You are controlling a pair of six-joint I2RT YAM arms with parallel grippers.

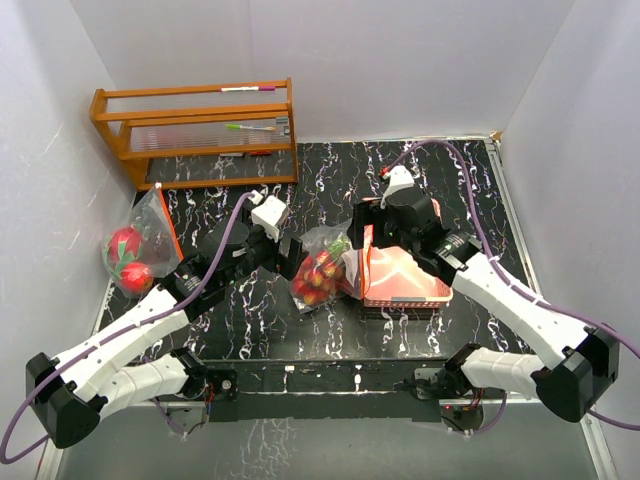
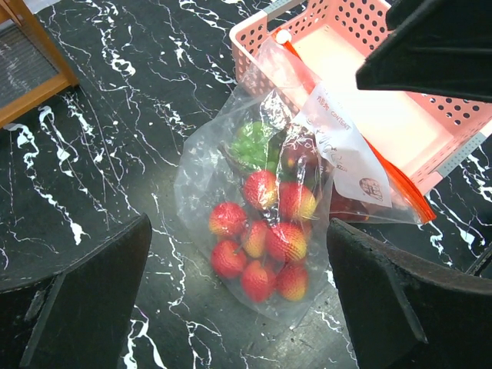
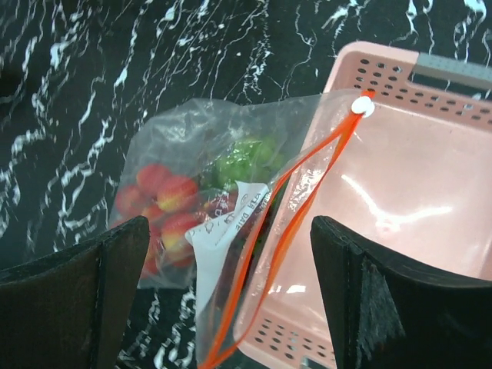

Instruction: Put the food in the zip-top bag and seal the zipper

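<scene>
A clear zip-top bag (image 1: 320,270) with red-yellow fruit and something green lies at centre, its top leaning on the pink basket's left side. In the left wrist view, its fruit (image 2: 260,246) shows through the plastic. Its orange zipper (image 3: 254,261), with a white slider (image 3: 363,106), runs over the basket edge. My left gripper (image 1: 282,255) is open above and left of the bag, nothing between its fingers. My right gripper (image 1: 366,222) is open above the basket's back left, also empty. A second bag (image 1: 142,245) with red food stands at the far left.
The pink basket (image 1: 405,280) sits right of centre, empty as far as visible. A wooden rack (image 1: 200,184) with pens stands at the back left. Bare marble table (image 1: 260,330) shows in front and at the right edge.
</scene>
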